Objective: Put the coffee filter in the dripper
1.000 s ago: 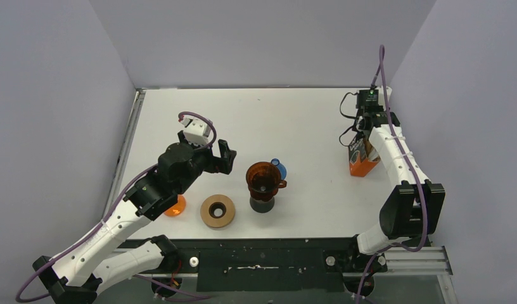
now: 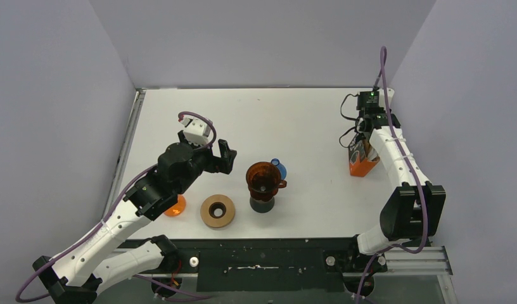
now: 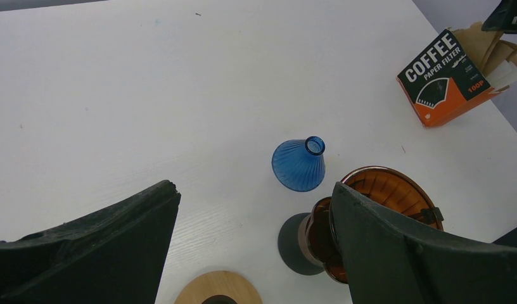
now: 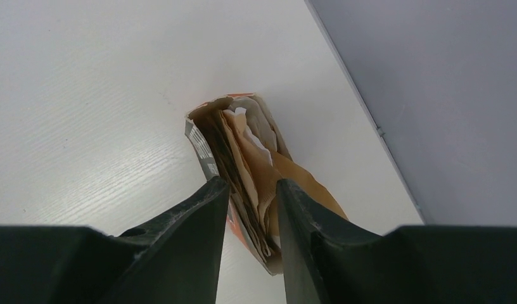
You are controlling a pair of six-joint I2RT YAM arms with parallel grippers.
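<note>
An orange and black coffee filter box (image 2: 360, 164) (image 3: 446, 79) (image 4: 205, 142) stands at the right of the table, its flaps open and folded papers (image 4: 256, 164) inside. My right gripper is over it, part open, fingertips at the papers; whether they touch is unclear. The amber dripper (image 2: 263, 180) (image 3: 389, 190) sits on a dark stand in the middle. My left gripper hangs open above the table, left of the dripper, holding nothing.
A blue cone (image 2: 280, 170) (image 3: 298, 166) stands behind the dripper. A cardboard ring (image 2: 217, 218) and an orange object (image 2: 173, 209) lie at front left. The back middle is otherwise clear.
My right arm has shifted very slightly over the box in the top view. The left arm and the objects on the table look unchanged.
</note>
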